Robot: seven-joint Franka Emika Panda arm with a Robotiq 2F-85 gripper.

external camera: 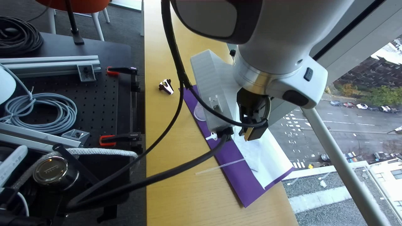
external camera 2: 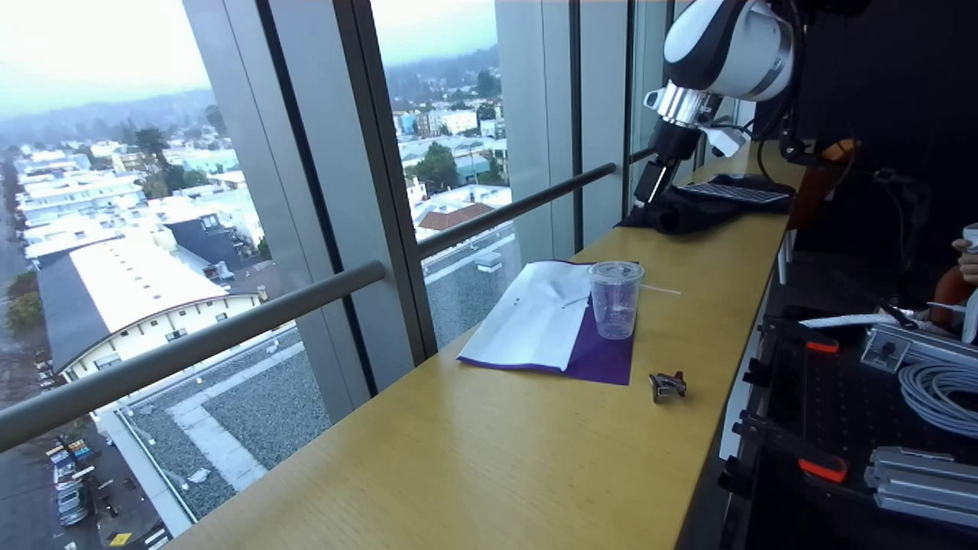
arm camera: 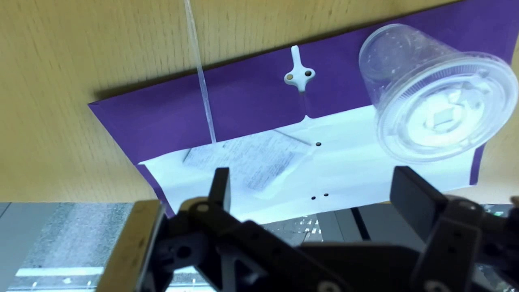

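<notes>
In the wrist view my gripper stands open, its black fingers point(arm camera: 221, 190) far apart and nothing between them. It hangs above a purple folder point(arm camera: 151, 119) with white paper point(arm camera: 350, 165) on it. A clear plastic cup with a lid point(arm camera: 445, 109) rests on the folder's right part. Left of the cup is a small white cross-shaped piece point(arm camera: 300, 73). A clear straw point(arm camera: 198, 58) lies across the folder's edge onto the wood. A staple remover point(external camera 2: 667, 386) sits on the bare table in exterior view 2, apart from the folder.
The wooden table point(external camera 2: 440, 449) is a narrow strip beside windows and a metal rail point(external camera 2: 513, 209). Dark cloth point(external camera 2: 683, 211) lies farther along it. A black cart point(external camera: 105, 86) with coiled cable point(external camera: 41, 113) stands alongside. Much of the table's near end is clear.
</notes>
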